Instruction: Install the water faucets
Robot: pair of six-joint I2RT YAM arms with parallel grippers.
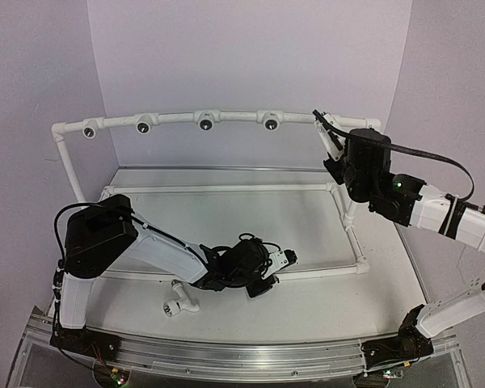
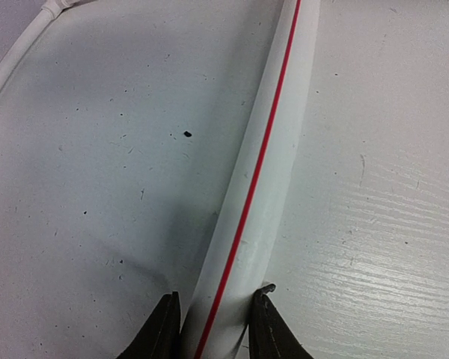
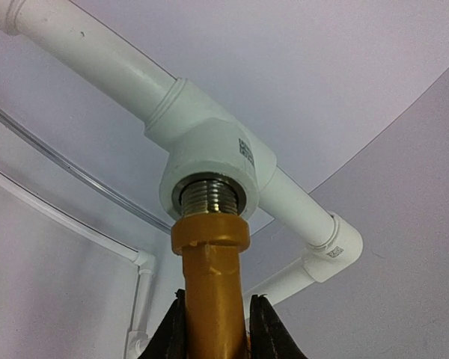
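A brass-coloured faucet (image 3: 214, 284) points into a white tee fitting (image 3: 198, 142); bright threads show at the socket's mouth. My right gripper is shut on the faucet's body, and in the top view it (image 1: 327, 137) is at the right end of the upper pipe. My left gripper is shut on the lower white pipe (image 2: 262, 164) with the red stripe, near the front middle of the frame. Four other tees (image 1: 206, 123) with dark sockets line the upper pipe.
A loose white pipe fitting (image 1: 182, 303) lies on the floor in front of the left arm. The rectangular pipe frame (image 1: 218, 187) spans the floor, with bare floor inside it. Walls stand close on both sides.
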